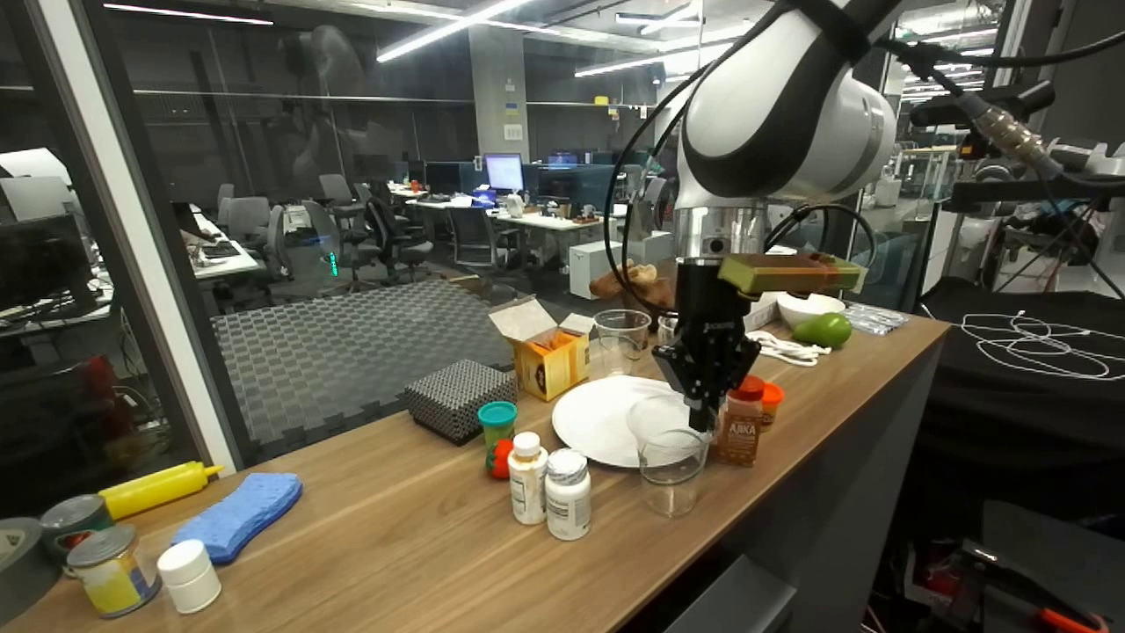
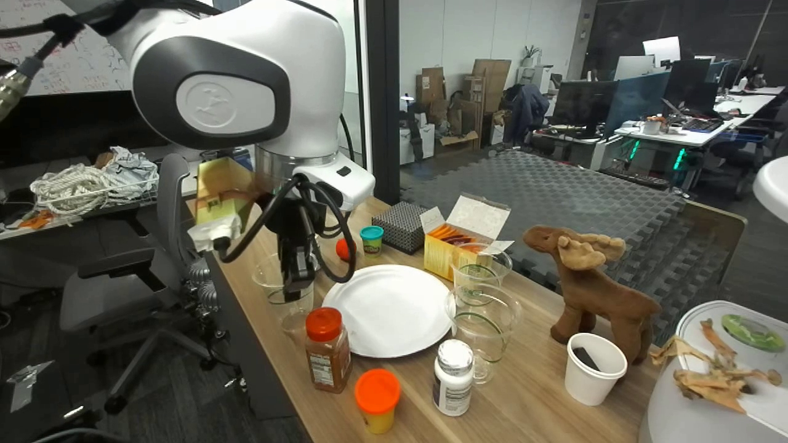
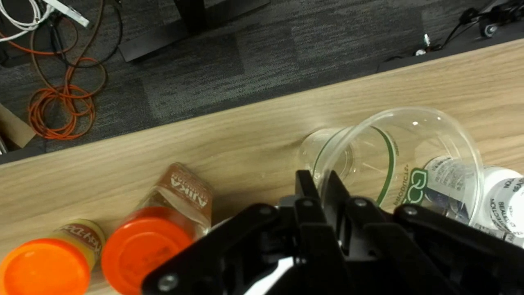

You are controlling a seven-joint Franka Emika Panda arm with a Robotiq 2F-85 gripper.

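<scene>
A clear plastic cup (image 3: 403, 162) with a green printed band stands roughly upright at the counter's front side. Its rim is pinched between the black fingertips of my gripper, which is shut on it. In exterior view 1 the cup (image 1: 675, 480) is left of the spice jar, with the gripper (image 1: 700, 413) at its rim from above. Exterior view 2 shows the cup (image 2: 292, 306) partly behind the gripper (image 2: 297, 287). Whether the cup's base touches the counter, I cannot tell.
Close by stand the spice jar (image 1: 743, 427), an orange-lidded tub (image 2: 377, 395), a white plate (image 2: 391, 306) and two white bottles (image 1: 569, 496). More clear cups (image 2: 484, 325) stand behind the plate. Bare counter (image 1: 401, 527) lies to the left in exterior view 1.
</scene>
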